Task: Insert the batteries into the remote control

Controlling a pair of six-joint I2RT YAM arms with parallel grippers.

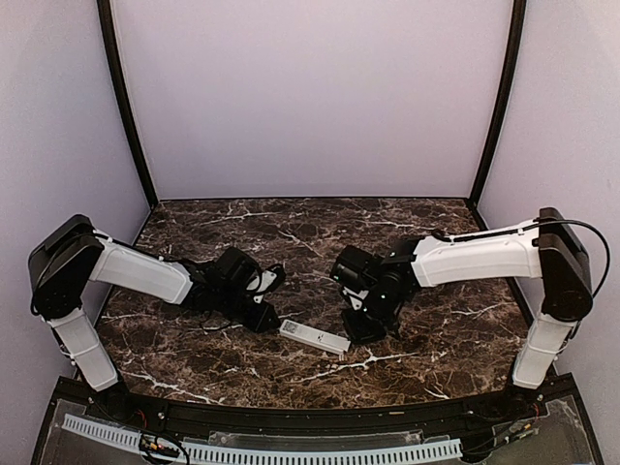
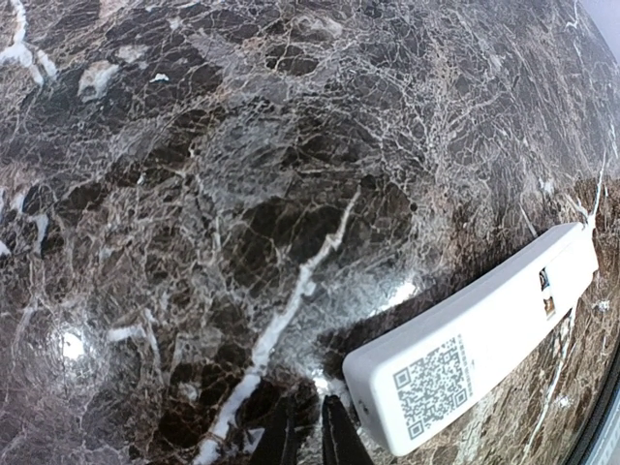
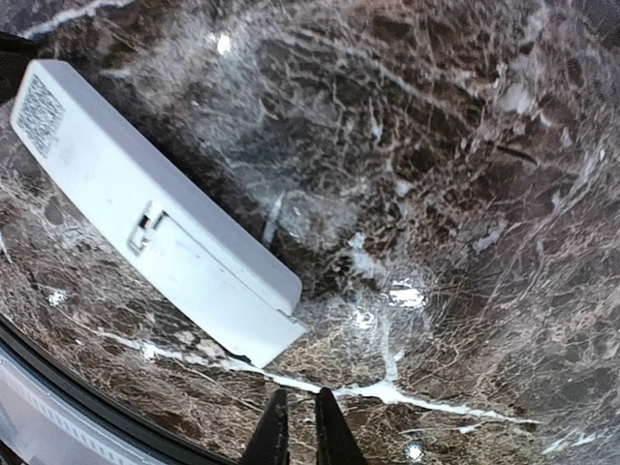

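A white remote control [image 1: 315, 336] lies face down on the marble table between my two grippers. Its QR-coded end [image 2: 433, 386] is beside my left gripper, which is shut with nothing seen between its fingers. In the right wrist view the battery cover [image 3: 211, 286] lies on the remote's other half, its outer end jutting a little past the body. A small slot [image 3: 144, 229] at the cover's inner edge shows something metallic. My right gripper is just past that outer end, slightly open, with an empty narrow gap. No loose batteries show.
The dark marble tabletop [image 1: 310, 228] is clear behind and in front of the remote. A ruled metal rail [image 1: 320, 455] runs along the front edge. White walls close off the back and sides.
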